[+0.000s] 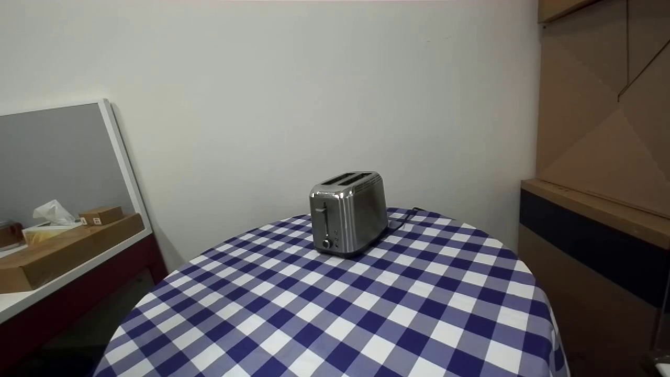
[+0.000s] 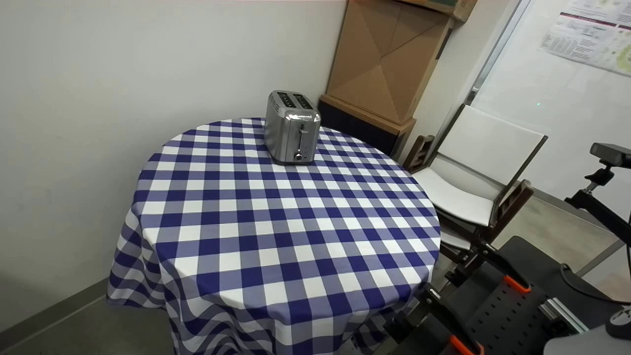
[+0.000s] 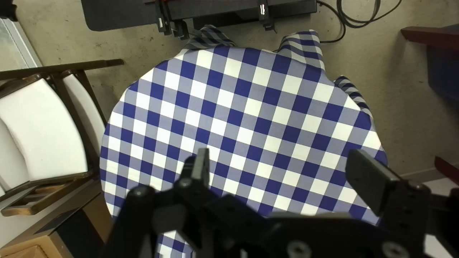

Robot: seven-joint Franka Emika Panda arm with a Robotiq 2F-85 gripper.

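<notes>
A silver two-slot toaster (image 1: 349, 214) stands upright on the round table toward the wall, its lever and dial side facing exterior view 1. In exterior view 2 the same toaster (image 2: 292, 127) sits at the table's far side, its slots looking empty from here. My gripper shows in the wrist view, its two dark fingers wide apart, open with nothing between them. Beneath it spreads bare checked cloth; the toaster is not visible in that view. Neither exterior view shows the gripper.
A blue-and-white checked tablecloth (image 2: 260, 222) covers the table, clear apart from the toaster and its cord (image 1: 406, 217). Cardboard boxes (image 2: 378, 65) rise behind the table. A white chair (image 2: 473, 157) stands close to its edge. A wall runs along the back.
</notes>
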